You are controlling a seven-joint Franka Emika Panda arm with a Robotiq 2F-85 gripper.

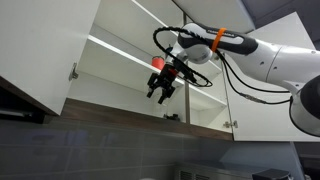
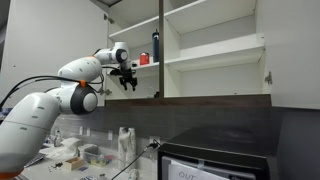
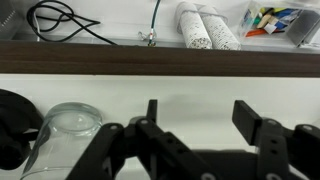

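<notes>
My gripper has its fingers apart, with bare white shelf showing between them in the wrist view. Exterior view 1 likewise shows nothing held in the gripper, which points downward in front of the open cupboard. Left of the fingers, a clear glass is on the shelf beside a dark round object. Past the shelf's dark front edge, two white speckled cylinders appear down on the counter.
A red can and a dark bottle occupy the shelf near the gripper. An open cupboard door stands left in exterior view 1. Below is a counter with a black microwave and a clear bin.
</notes>
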